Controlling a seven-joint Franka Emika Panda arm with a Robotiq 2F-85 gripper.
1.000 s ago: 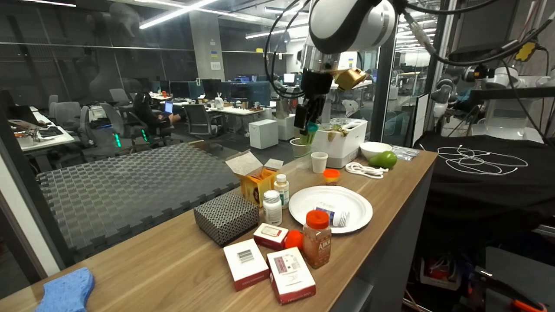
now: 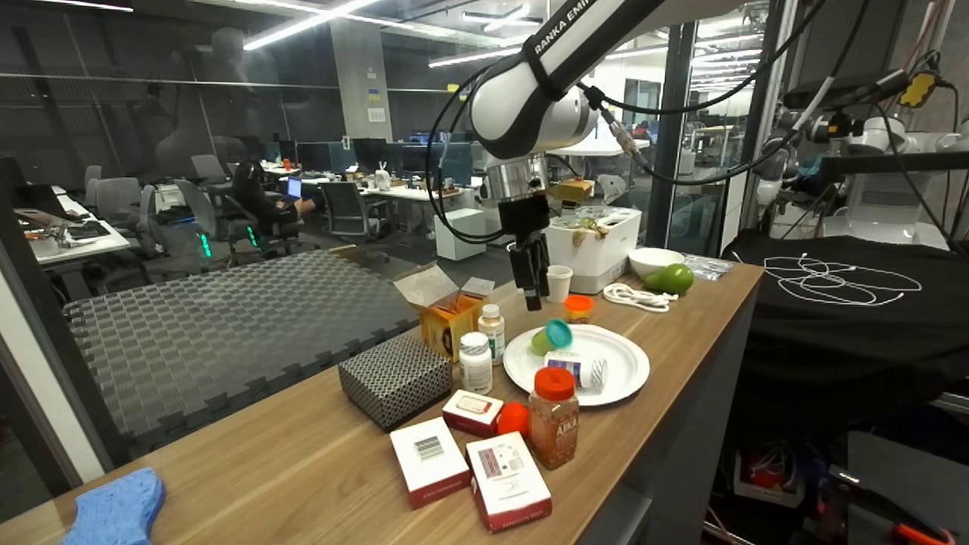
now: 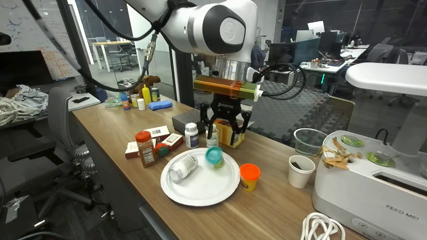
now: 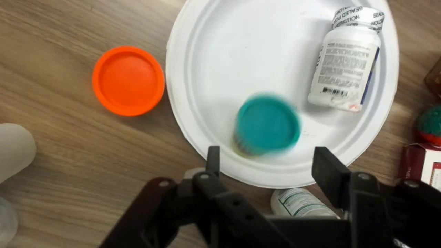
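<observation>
A small tub with a teal lid [image 4: 268, 124] is over the white plate [image 4: 244, 45], blurred in the wrist view. In exterior view 1 the tub [image 2: 542, 344] leans, its lid toward the right; whether it rests fully on the plate cannot be told. My gripper [image 3: 220, 140] hangs above the plate's far edge, fingers apart and nothing between them. In the wrist view the tub lies just beyond the open gripper. A white pill bottle [image 4: 343, 68] lies on its side on the same plate.
An orange-lidded tub [image 3: 250, 178] stands right beside the plate. Two upright bottles, one a white bottle [image 2: 476, 363], and an open yellow box [image 2: 445, 327] are close behind. A spice jar [image 2: 554, 422] and red-white boxes [image 2: 509, 481] crowd the near side. A paper cup [image 3: 301, 172] stands farther off.
A second ago my gripper held the teal-lidded tub higher, near the white appliance. It has since come down and toward the plate; the tub is out of its fingers, at the plate.
</observation>
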